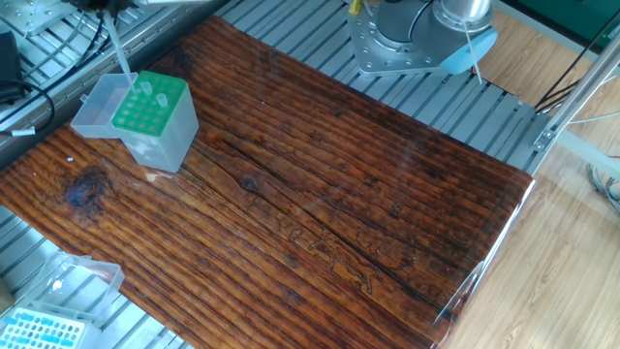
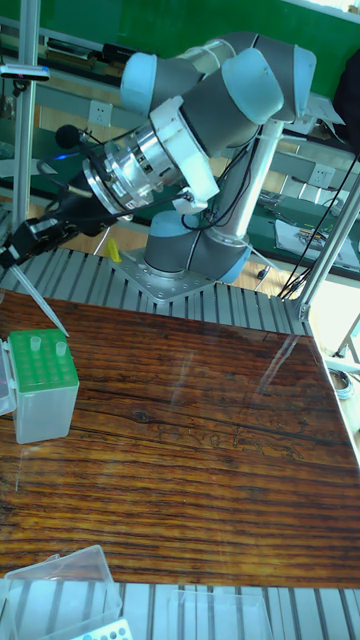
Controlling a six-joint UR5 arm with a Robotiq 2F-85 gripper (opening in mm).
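Observation:
At the left of exterior view 3, my dark gripper (image 2: 11, 259) is shut on the upper end of a long whitish pipette tip (image 2: 40, 307). The pipette tip hangs slanted, its thin end close to the back of a clear box with a green perforated top (image 2: 43, 363). In exterior view 2, part of the gripper (image 1: 97, 4) shows at the top edge, with the pipette tip (image 1: 120, 44) pointing down toward the box's back corner. Two short pale tips (image 1: 162, 99) stand in the green top (image 1: 145, 118). Whether the held tip touches the box is hard to tell.
The box's clear lid (image 1: 101, 103) is open on its left side. A second clear-lidded box (image 1: 44, 328) with blue-and-white contents sits at the lower left. Most of the brown wooden board (image 1: 329, 194) is bare.

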